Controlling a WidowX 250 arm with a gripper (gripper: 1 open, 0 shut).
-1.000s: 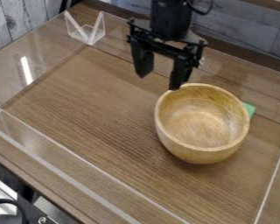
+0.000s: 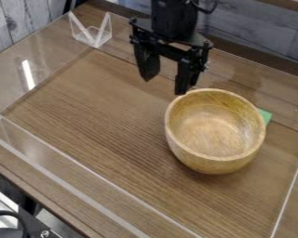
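Observation:
My black gripper point(image 2: 166, 70) hangs over the back of the table, its fingers open and pointing down, just above and behind a round wooden bowl point(image 2: 214, 131). Nothing shows between the fingers. A green object point(image 2: 264, 117) lies at the bowl's right edge, partly hidden behind it.
The wooden table point(image 2: 92, 130) is clear at the left and front. A clear plastic object point(image 2: 92, 30) stands near the back left edge. Dark cables show at the lower left corner.
My gripper has shifted a little to the left. The bowl and green object have not moved.

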